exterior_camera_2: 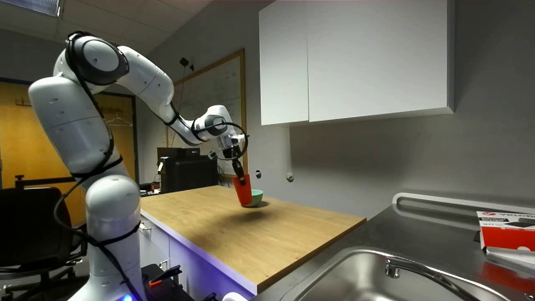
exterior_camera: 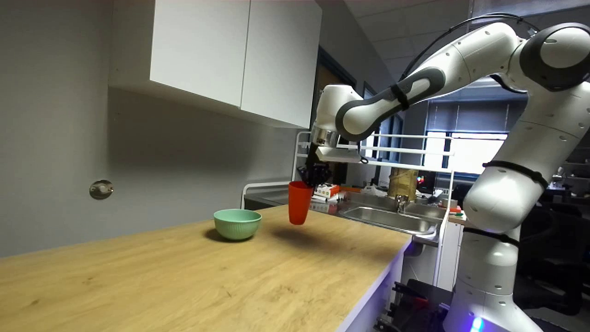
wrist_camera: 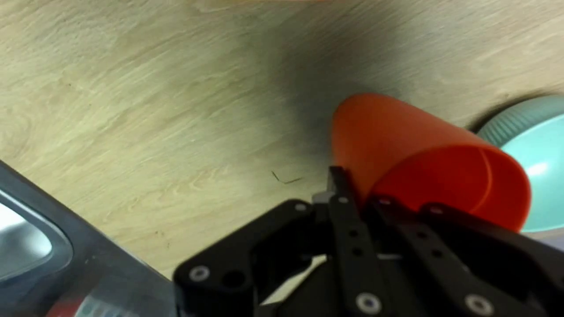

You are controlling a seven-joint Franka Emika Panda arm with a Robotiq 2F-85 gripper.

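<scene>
An orange-red cup (exterior_camera: 299,204) hangs in the air above the wooden counter, its shadow on the wood below it. My gripper (exterior_camera: 314,178) is shut on the cup's upper rim. In the wrist view the cup (wrist_camera: 404,140) shows its open mouth to the right, and the fingers (wrist_camera: 346,222) grip the near side of its wall. The cup looks empty as far as its inside shows. A green ribbed bowl (exterior_camera: 238,224) stands upright on the counter, left of the cup in exterior view 1. In exterior view 2 the cup (exterior_camera_2: 243,190) partly covers the bowl (exterior_camera_2: 256,197).
The wooden counter (exterior_camera: 182,276) is clear in front of and left of the bowl. White cabinets (exterior_camera: 202,44) hang above it along the wall. A sink (exterior_camera: 387,217) and a white rack (exterior_camera: 449,193) lie beyond the counter's far end.
</scene>
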